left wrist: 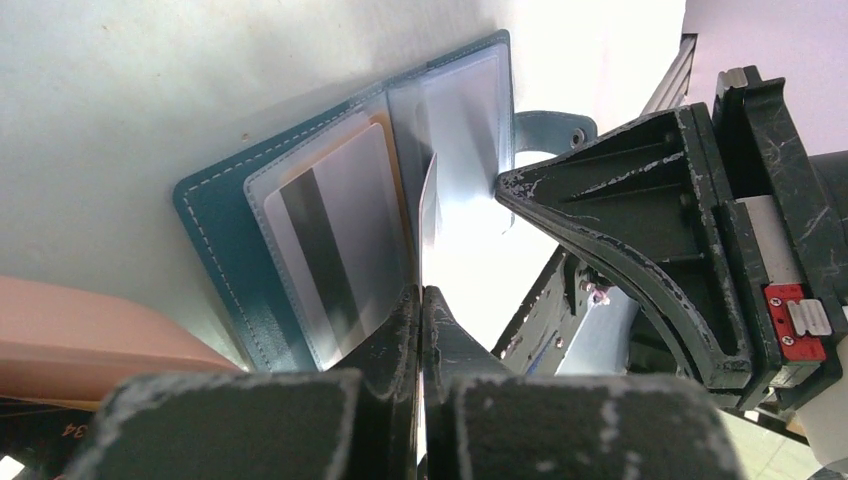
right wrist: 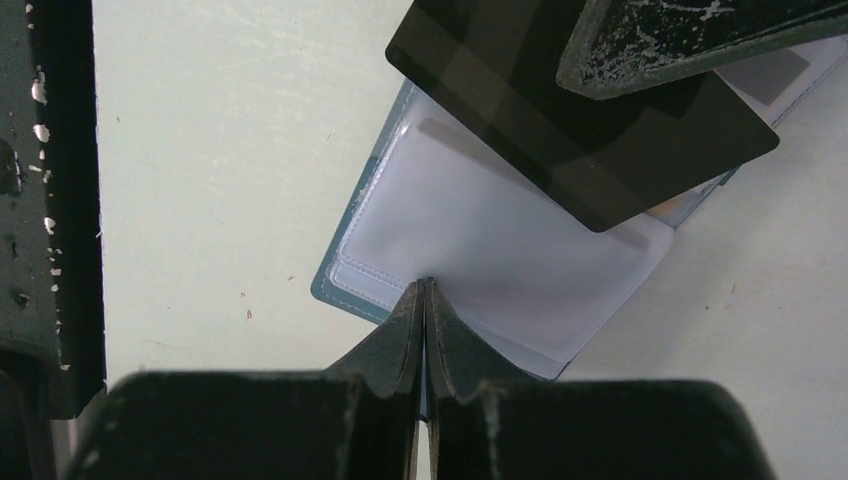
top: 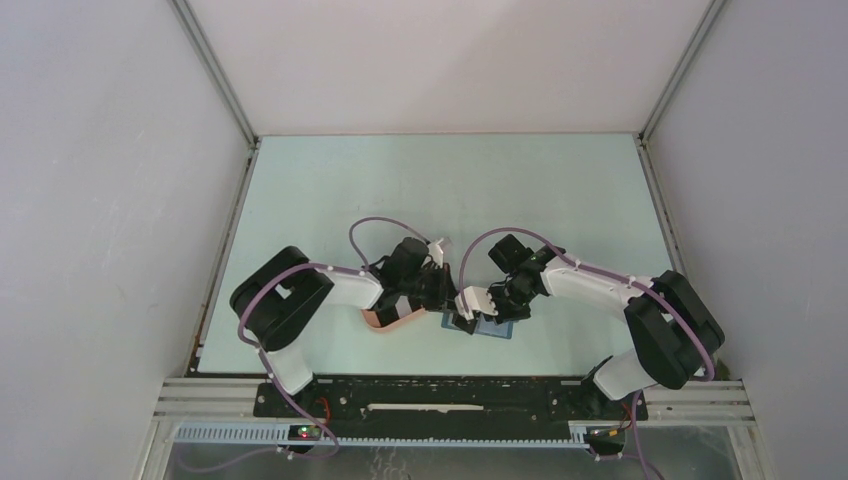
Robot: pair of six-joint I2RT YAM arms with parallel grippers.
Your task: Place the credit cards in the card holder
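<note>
On the table lies the blue card holder (top: 494, 329), open flat, with clear pockets. In the left wrist view a pale card with a dark stripe (left wrist: 330, 250) sits in its left pocket. My left gripper is shut on a thin card (left wrist: 428, 215), seen edge-on there, above the middle of the holder. From the right wrist view that card shows its black face (right wrist: 590, 125), tilted over the clear right pocket (right wrist: 500, 220). At that pocket's outer edge my right gripper is shut, apparently pinching the clear plastic.
A pinkish-orange box (top: 398, 324) stands left of the holder, under my left arm; a black card (left wrist: 50, 435) shows in it. The holder's strap (left wrist: 550, 132) sticks out at its side. The back of the table (top: 450, 170) is bare.
</note>
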